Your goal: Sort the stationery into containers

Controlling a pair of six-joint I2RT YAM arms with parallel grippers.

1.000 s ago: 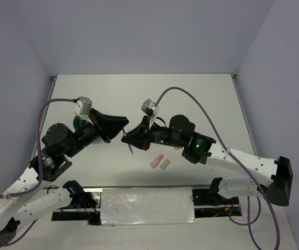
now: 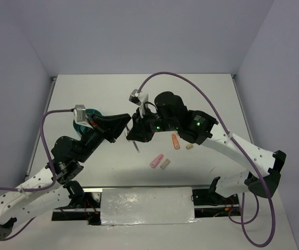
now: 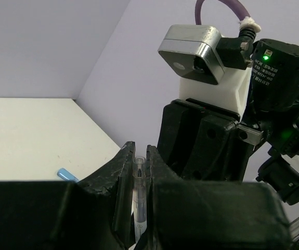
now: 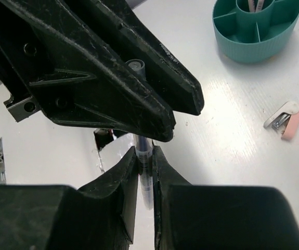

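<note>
A slim clear-and-grey pen (image 4: 145, 179) stands steeply between my two grippers. The left gripper is shut on its upper end, which shows as a clear tip between the fingers in the left wrist view. Lower down the same pen, my right gripper is shut too, and the pen's lower end sticks out past its fingertips. From above, both grippers meet near the table's middle, with the pen's end (image 2: 136, 147) showing below them. A teal divided holder is at the left, partly covered by the left arm in the top view.
Loose on the table lie a pink item (image 2: 157, 161), a small tan block (image 2: 165, 163), an orange item (image 2: 175, 141) and a yellowish piece (image 2: 189, 146). A small pink-and-white stapler (image 4: 286, 120) sits near the holder. The far table area is bare.
The right arm has shifted toward the back of the table, uncovering the orange and yellowish items. The pen has stayed between both grippers.
</note>
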